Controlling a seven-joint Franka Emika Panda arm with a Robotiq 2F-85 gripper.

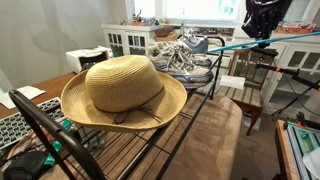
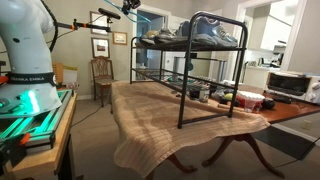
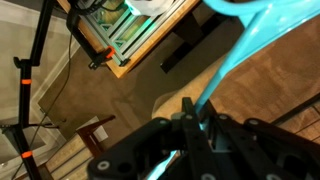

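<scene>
A long, thin light-blue object [image 3: 245, 55], possibly a hanger or strip, runs from the upper right of the wrist view down between my fingers. My gripper is shut on it; its exact shape cannot be made out. In exterior view 1 the blue object [image 1: 240, 45] stretches across the upper right, with the black gripper [image 1: 262, 38] above the floor, beyond the rack. A straw hat [image 1: 125, 82] with a brown band lies on the rack's top [image 1: 165, 135]. Several grey and white shoes [image 1: 185, 62] sit behind it.
In exterior view 2 the black metal rack [image 2: 182, 85] stands on a cloth-covered table [image 2: 150, 135]. A wooden chair [image 2: 102, 78] is beyond it. Small items and a red pot [image 2: 247, 100] are at the right. Open floor lies below the gripper.
</scene>
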